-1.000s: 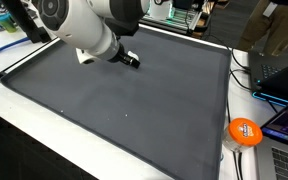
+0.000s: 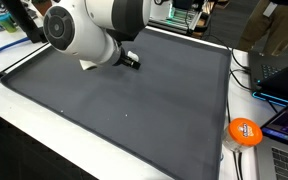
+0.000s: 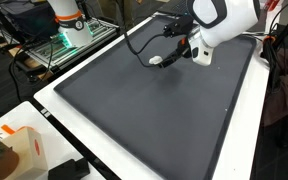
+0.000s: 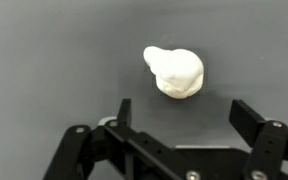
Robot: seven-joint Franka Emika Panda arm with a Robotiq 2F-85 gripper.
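Observation:
A small white rounded object with a knob on one side (image 4: pixel 176 72) lies on the dark grey mat. In the wrist view it sits just beyond my gripper, whose two black fingers stand wide apart with nothing between them. Exterior view 2 shows the white object (image 3: pixel 155 60) beside the black gripper (image 3: pixel 170 60), low over the mat. From exterior view 1, the object (image 2: pixel 133 55) appears partly behind the gripper (image 2: pixel 130 63). Whether the fingertips touch the mat is hard to tell.
The mat (image 2: pixel 134 110) is otherwise clear over most of its surface. An orange-lidded container (image 2: pixel 244 133) and laptops stand off its right side in exterior view 1. A cable (image 3: pixel 129 35) loops near the arm in exterior view 2.
The arm has shifted slightly, its white wrist reaching a little lower and to the right in exterior view 1. The white object appears to stay in place.

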